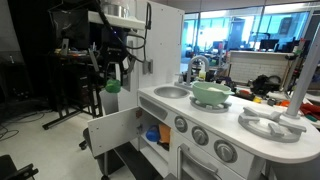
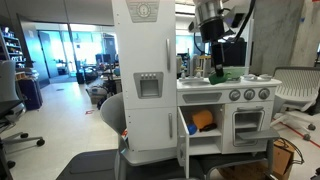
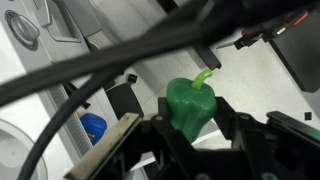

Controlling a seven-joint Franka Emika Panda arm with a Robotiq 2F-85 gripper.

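Observation:
In the wrist view a green, rounded thing with a lighter green stem-like tip, perhaps a toy vegetable, sits between the fingers. My gripper is shut on it. From exterior view 1, the green thing hangs below the gripper, in the air to the left of the toy kitchen's counter and above the open white cabinet door. Exterior view 2 shows the green thing under the arm, in front of the kitchen.
On the counter stand a light green bowl and a sink basin. Inside the open cabinet lie an orange thing and a blue thing. A tall white fridge unit rises beside the counter.

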